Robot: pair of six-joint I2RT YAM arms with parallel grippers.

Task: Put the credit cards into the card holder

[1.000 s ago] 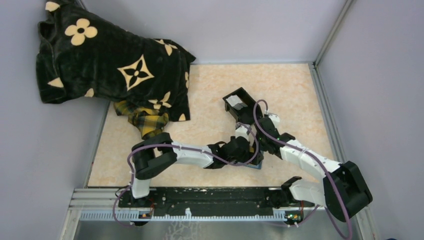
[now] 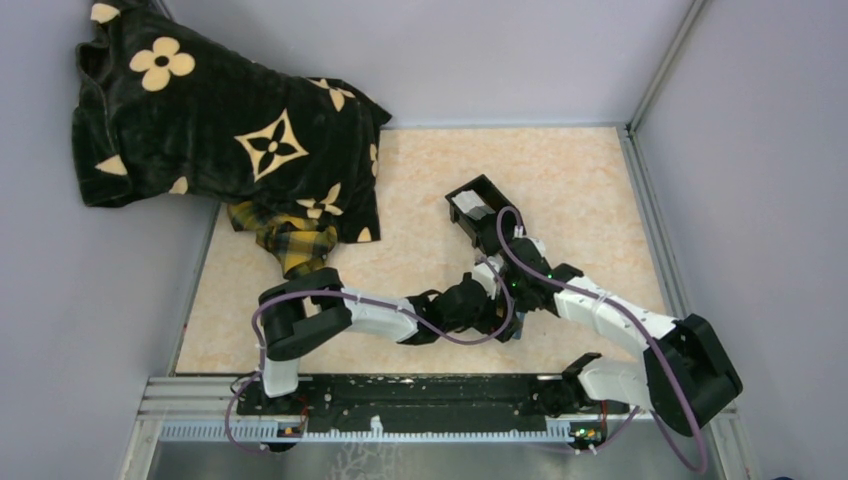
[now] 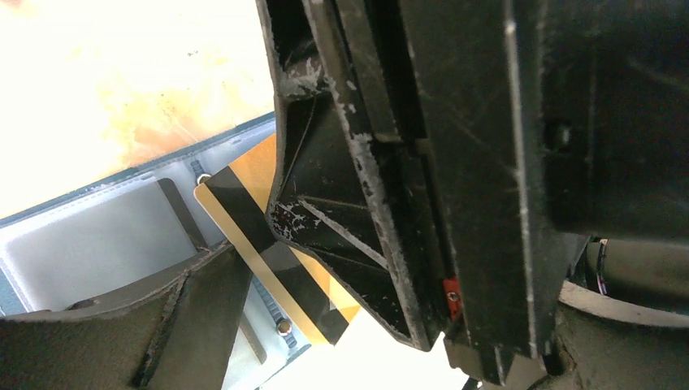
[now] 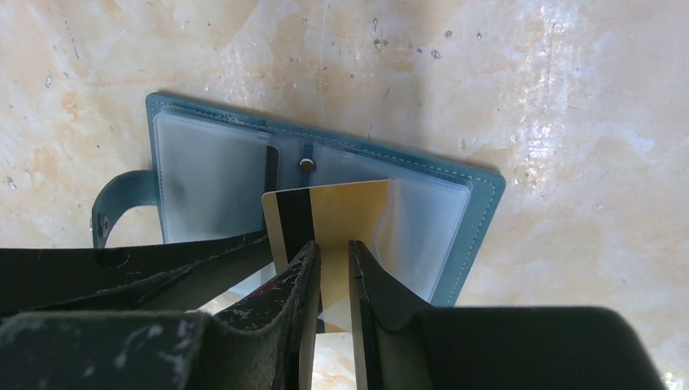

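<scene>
A blue card holder [image 4: 479, 236] with clear sleeves lies on the table, mostly hidden under both grippers in the top view. A gold card with black stripes [image 4: 357, 211] lies over its right sleeve, as the right wrist view shows. My right gripper is over the card with its fingertips a little apart; whether they grip it I cannot tell. My left gripper [image 2: 495, 320] is low beside it. In the left wrist view its black fingers are apart around the card's area; a dark finger also reaches to the card's left edge in the right wrist view.
A black box [image 2: 484, 213] with white items stands just behind the grippers. A dark patterned blanket [image 2: 220, 120] and plaid cloth [image 2: 295, 245] cover the back left. The table is clear at the back right and front left.
Both grippers have moved slightly toward the front and left in the top view over the last second. The black box and blanket have not moved.
</scene>
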